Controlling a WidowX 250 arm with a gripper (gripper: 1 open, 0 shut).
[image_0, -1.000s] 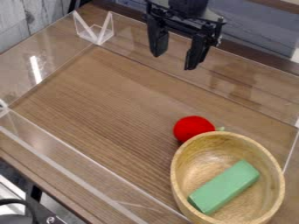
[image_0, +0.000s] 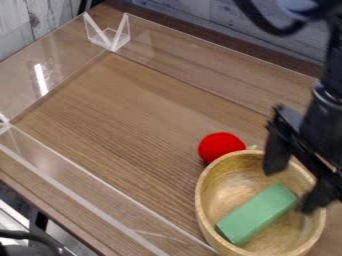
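The black gripper (image_0: 286, 150) hangs over a wooden bowl (image_0: 211, 196) at the lower right, its fingers spread open above the bowl's right and back part. In the bowl lies a green block (image_0: 254, 213). A red round object (image_0: 219, 145) sits on the table just behind the bowl, left of the gripper. The arm covers the right side of the view.
The wooden table (image_0: 107, 120) is largely clear to the left and back. A clear V-shaped stand sits at the back left corner. A dark cable or part shows at the lower left edge.
The gripper has come down and to the right from the middle back of the table to over the bowl. The bowl, block and red object look unmoved.
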